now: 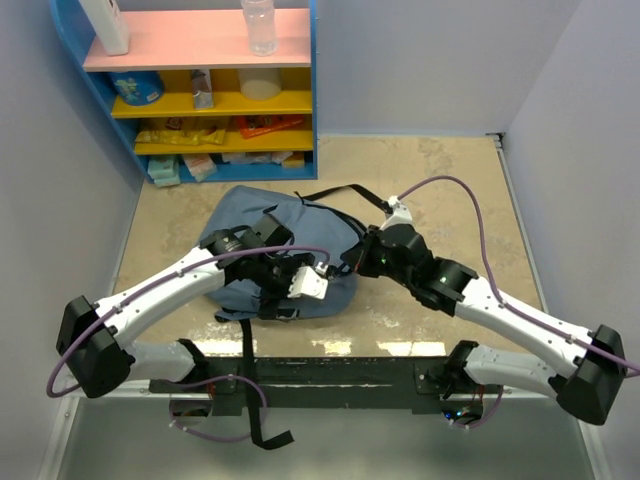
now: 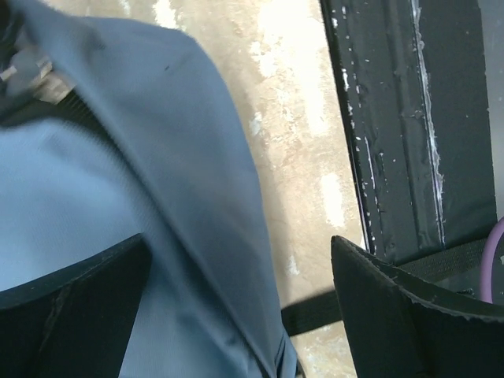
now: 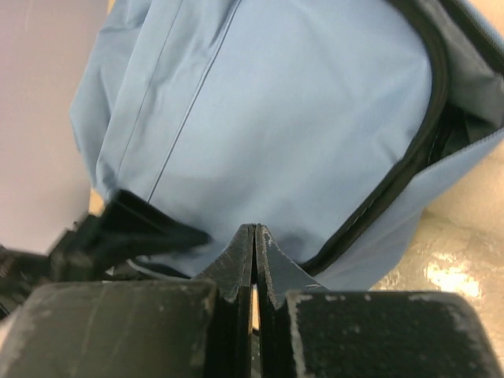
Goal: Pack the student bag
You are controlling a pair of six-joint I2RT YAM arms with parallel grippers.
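Note:
A blue-grey backpack (image 1: pixel 225 210) lies on the floor board below the shelf, with black straps and zipper edging (image 3: pixel 382 193). Its near strap (image 1: pixel 250 380) hangs over the front edge. My left gripper is open low over the bag, whose blue fabric runs between its fingers in the left wrist view. My right gripper is shut at the bag's right side, nothing visible between its fingertips.
A blue shelf unit (image 1: pixel 313 70) at the back holds bottles, packets and containers on several levels. The board (image 1: pixel 460 210) is clear to the right. Grey walls stand at both sides.

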